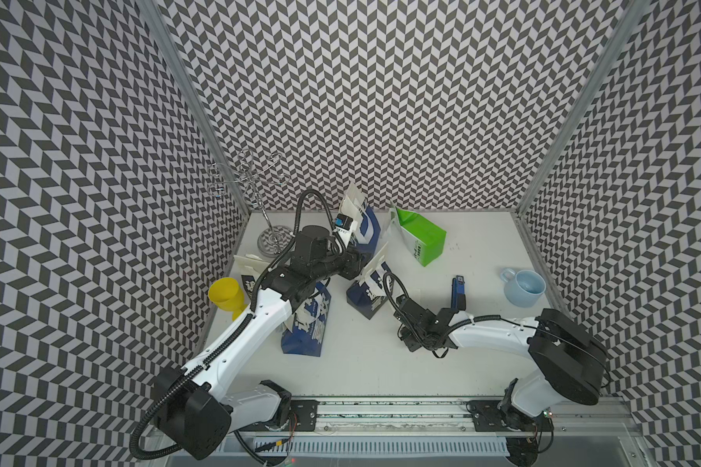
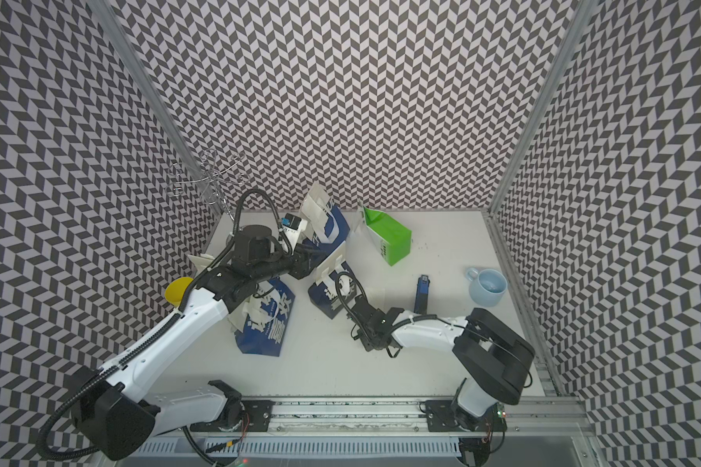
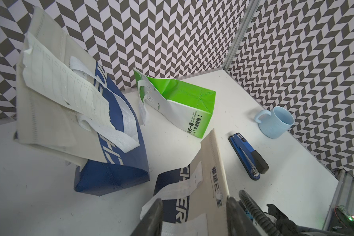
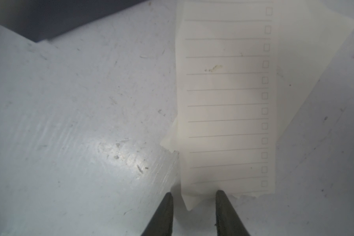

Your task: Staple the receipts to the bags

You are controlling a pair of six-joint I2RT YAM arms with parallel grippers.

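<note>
My left gripper stands open around the beige top of the middle blue bag [image 3: 208, 177], which shows between its fingers in the left wrist view; whether they touch it I cannot tell. Just behind it to the left is another blue bag [image 3: 118, 169] with a lined receipt [image 3: 66, 84] against its beige top. In the right wrist view, a lined receipt [image 4: 228, 110] lies over other paper [image 4: 314, 51] on the table. The right gripper is part open at that receipt's torn near end, not clasping it. A blue stapler [image 3: 245, 153] rests on the table.
At the back lies a green bag [image 1: 422, 236], and a light blue mug [image 1: 524, 288] stands at the right. On the left are a blue bag [image 1: 307, 330], a yellow cup [image 1: 226, 293] and a wire rack [image 1: 272, 239]. The table's front strip is mostly clear.
</note>
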